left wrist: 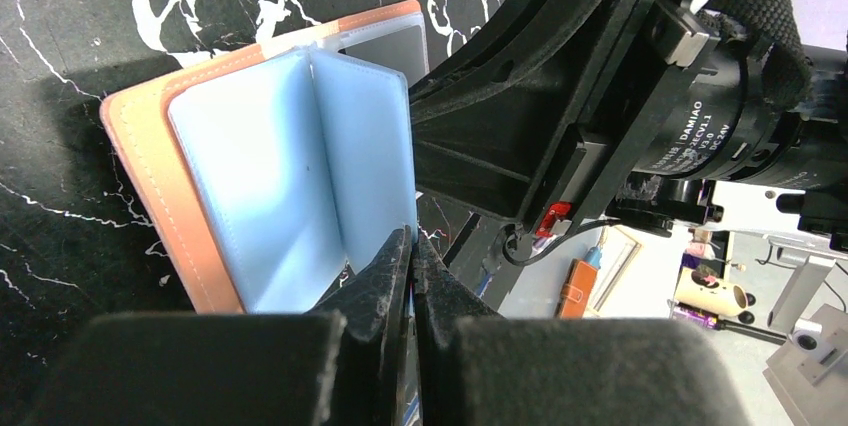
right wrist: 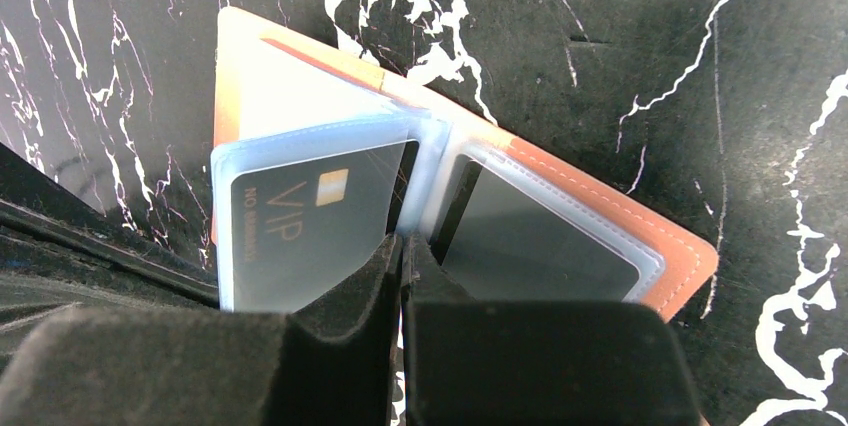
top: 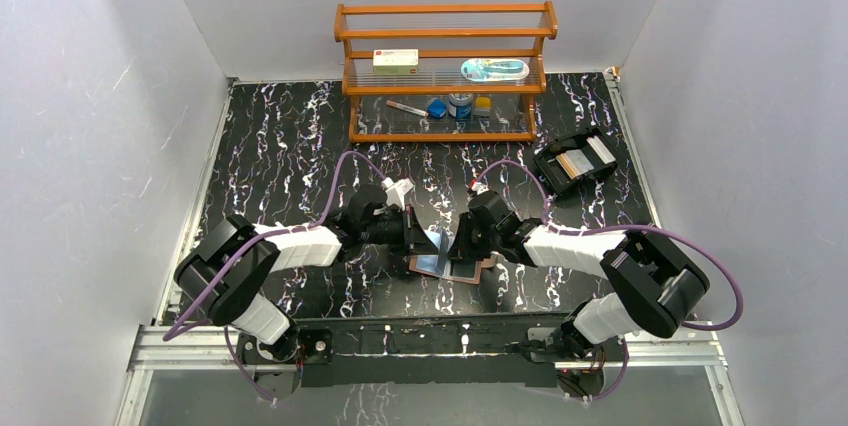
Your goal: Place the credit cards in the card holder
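Observation:
The orange card holder (left wrist: 150, 176) lies open on the marble table between both grippers, with light-blue sleeves (left wrist: 245, 186). A VIP card (right wrist: 290, 236) in a raised sleeve shows in the right wrist view, with a dark card (right wrist: 540, 246) in the sleeve beside it. My left gripper is shut, its tips at the edge of a raised blue sleeve. My right gripper has its fingertips close together at the sleeves between the two cards; whether anything is between them I cannot tell.
A black box with cards (top: 575, 161) stands at the right. A wooden rack (top: 355, 121) with small items stands at the back. The table's back left is clear.

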